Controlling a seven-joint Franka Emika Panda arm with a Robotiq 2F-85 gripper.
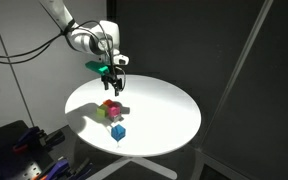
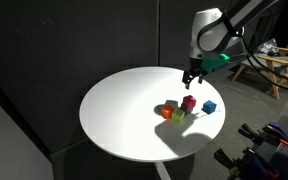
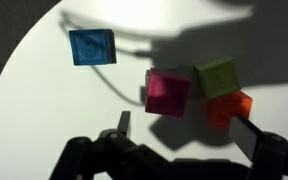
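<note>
My gripper (image 1: 113, 87) hangs open above the round table, with nothing between its fingers. Below it, a pink block (image 3: 167, 94) appears near the middle of the wrist view, just beyond the fingertips. A green block (image 3: 217, 75) and an orange block (image 3: 229, 109) sit close together to its right there. Apart from these lies a blue block (image 3: 92, 47), at the upper left of the wrist view and nearest the front edge in exterior view 1. Exterior view 2 shows the pink block (image 2: 188, 103) between the green block (image 2: 178, 117) and the blue block (image 2: 209, 107).
The white round table (image 1: 164, 110) is bare across its right side in exterior view 1. Dark shadows of the arm fall around the blocks in the wrist view. A wooden chair (image 2: 259, 62) stands behind the arm, off the table.
</note>
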